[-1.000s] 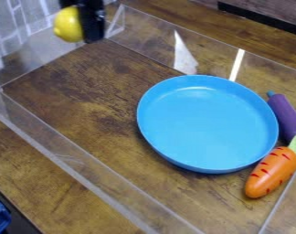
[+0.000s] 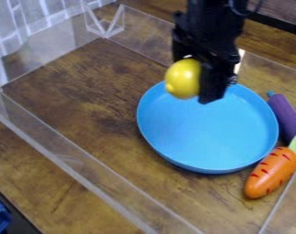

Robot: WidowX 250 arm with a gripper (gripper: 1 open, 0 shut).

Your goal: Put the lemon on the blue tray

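The yellow lemon (image 2: 183,79) is held up in the camera view, over the upper left part of the blue tray (image 2: 209,137). My dark gripper (image 2: 195,77) is shut on it, coming down from the top of the picture. The right finger (image 2: 216,80) shows beside the lemon, while the other finger is mostly hidden. The tray lies flat and its visible surface is empty. How high the lemon hangs above it I cannot tell exactly.
To the right of the tray lie a purple eggplant (image 2: 285,118) and an orange carrot (image 2: 272,172), both close to its rim. Clear low walls (image 2: 78,166) edge the wooden surface. Bare wood (image 2: 71,101) spreads out on the left.
The gripper has carried the lemon from the upper left, rightward and down the picture, to over the tray. The tray, eggplant and carrot have stayed put.
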